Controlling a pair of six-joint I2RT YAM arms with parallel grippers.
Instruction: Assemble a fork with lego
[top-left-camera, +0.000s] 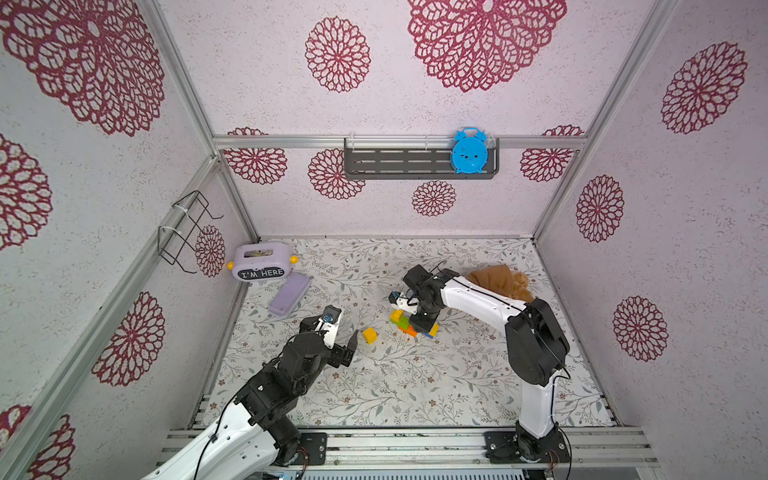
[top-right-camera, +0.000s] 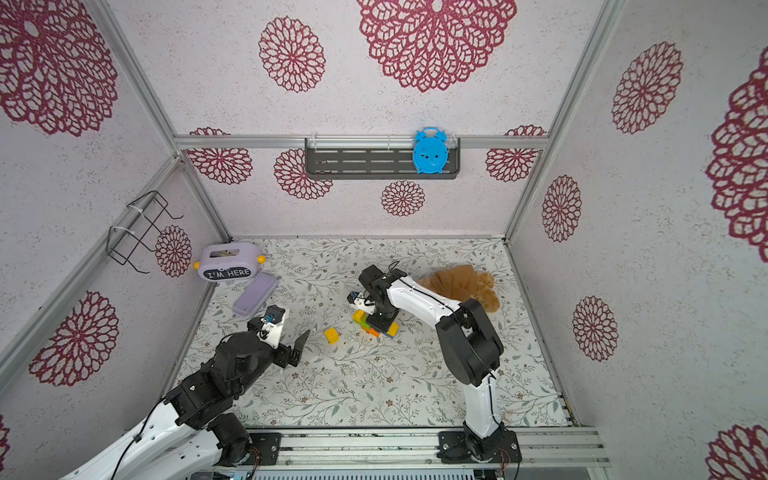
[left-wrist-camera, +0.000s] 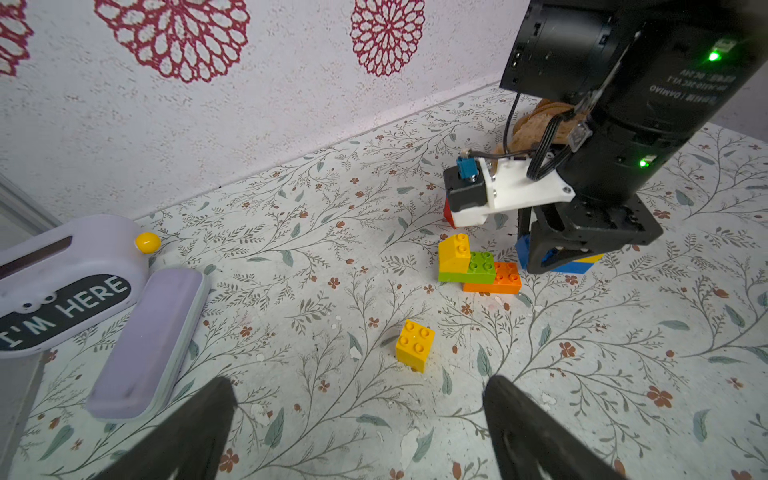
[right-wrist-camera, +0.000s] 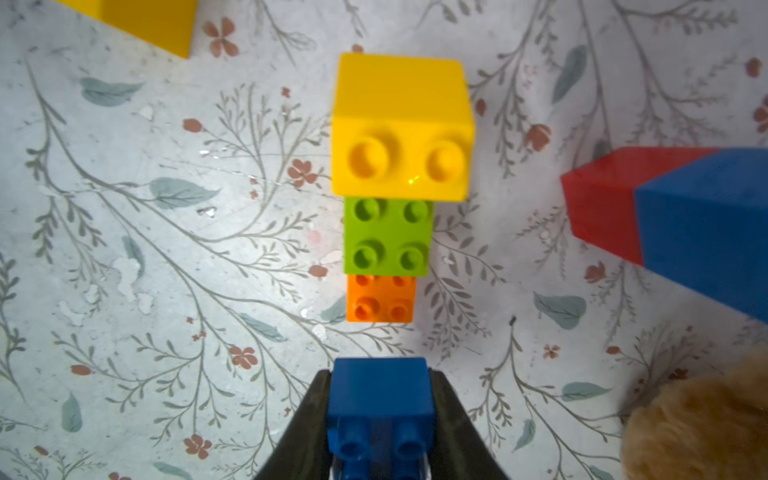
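Note:
A chain of yellow (right-wrist-camera: 400, 120), green (right-wrist-camera: 386, 234) and orange (right-wrist-camera: 380, 304) bricks lies mid-table. My right gripper is shut on a blue brick beside the orange end, with more yellow and blue beyond it in the left wrist view. A red piece (right-wrist-camera: 600, 200) with blue (right-wrist-camera: 696, 224) sits alongside. A loose yellow brick (left-wrist-camera: 414, 344) lies left of the chain. My left gripper (top-left-camera: 342, 342) stands open over the front left, its blurred fingers empty in the left wrist view.
A brown plush (top-right-camera: 460, 280) lies behind the right arm. A lilac box (left-wrist-camera: 148, 336) and an "I'M HERE" toy (top-right-camera: 228, 264) are at back left. The front middle of the table is clear.

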